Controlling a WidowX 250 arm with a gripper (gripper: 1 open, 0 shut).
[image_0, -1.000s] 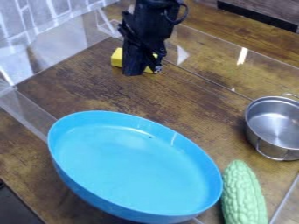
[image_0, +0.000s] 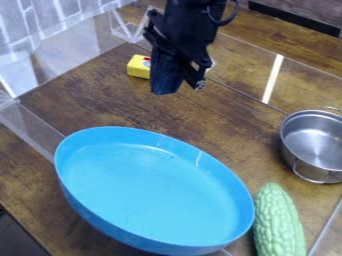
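Note:
My black gripper (image_0: 167, 75) hangs near the upper middle of the camera view, pointing down, shut with nothing seen between its fingers. Just behind it, partly hidden, a yellow block (image_0: 140, 66) lies on the wooden table (image_0: 120, 110).
A large blue oval tray (image_0: 154, 190) fills the lower front. A steel pot (image_0: 315, 150) stands at the right, with a pale green corn-like vegetable (image_0: 278, 220) below it. The middle of the table is clear. A tiled wall is at the upper left.
My gripper has risen slightly and shifted a little to the right over the last second. The objects on the table have not visibly moved.

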